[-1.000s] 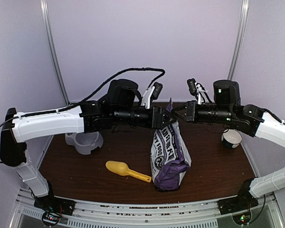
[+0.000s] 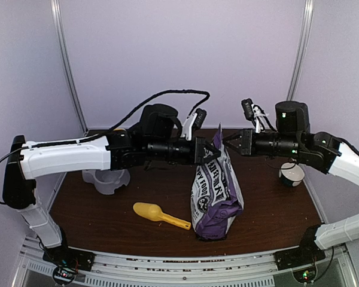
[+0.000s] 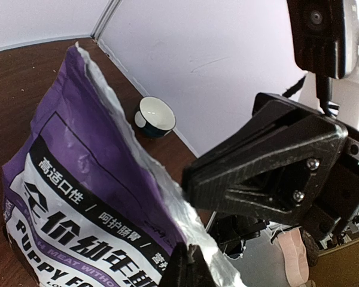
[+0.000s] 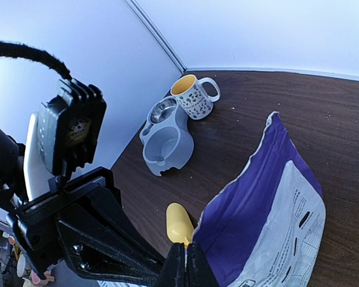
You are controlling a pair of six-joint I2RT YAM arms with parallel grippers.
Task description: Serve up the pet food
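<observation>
The purple-and-white puppy food bag [image 2: 212, 203] stands right of table centre, its top edge raised between the two grippers. My left gripper [image 2: 212, 149] is shut at the bag's top edge; in the left wrist view its fingertips [image 3: 182, 263] lie against that edge. My right gripper [image 2: 230, 142] is shut at the other side of the top, its fingertips on the pale rim in the right wrist view. The thin film appears pinched at both. A yellow scoop [image 2: 149, 212] lies left of the bag. The pet bowl [image 2: 106, 186] sits at the left.
A small dark-and-white cup [image 2: 291, 176] stands at the right. A patterned mug [image 4: 197, 104] stands behind the pet bowl, seen in the right wrist view. The table's front left and right are mostly clear.
Both grippers have shifted slightly to the right, and the bag's top has moved right with them.
</observation>
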